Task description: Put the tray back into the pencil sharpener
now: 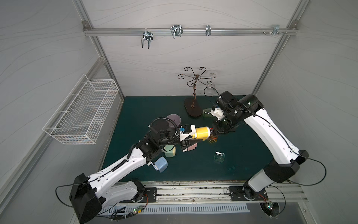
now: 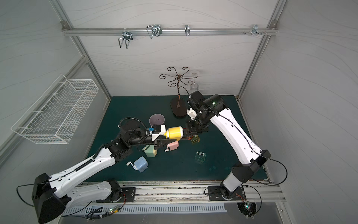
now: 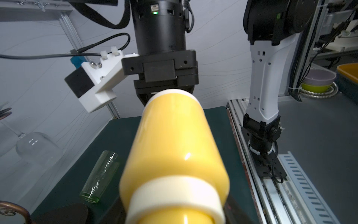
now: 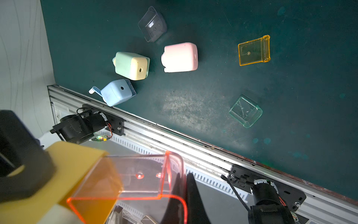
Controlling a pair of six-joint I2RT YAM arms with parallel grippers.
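Observation:
The yellow pencil sharpener (image 1: pixel 202 133) is held above the table, and my left gripper (image 1: pixel 191 137) is shut on it from the left. Facing it, a clear tray with orange-red edges (image 4: pixel 139 177) reaches from the sharpener's end toward my right gripper. Dark fingers (image 4: pixel 197 205) stand on both sides of the tray's end wall, so that gripper looks shut on it. Much of the tray shows outside the yellow body, with its far part overlapping the opening; how deep it sits cannot be told. In the left wrist view the sharpener (image 3: pixel 175 149) hides the tray.
Pink (image 4: pixel 181 57), green (image 4: pixel 132 66) and blue (image 4: pixel 117 92) sharpeners lie below, beside a grey-purple tray (image 4: pixel 152 25). An amber tray (image 4: pixel 253 51) and a green tray (image 4: pixel 245 111) lie apart from them. A metal stand (image 1: pixel 194 106) rises at the back.

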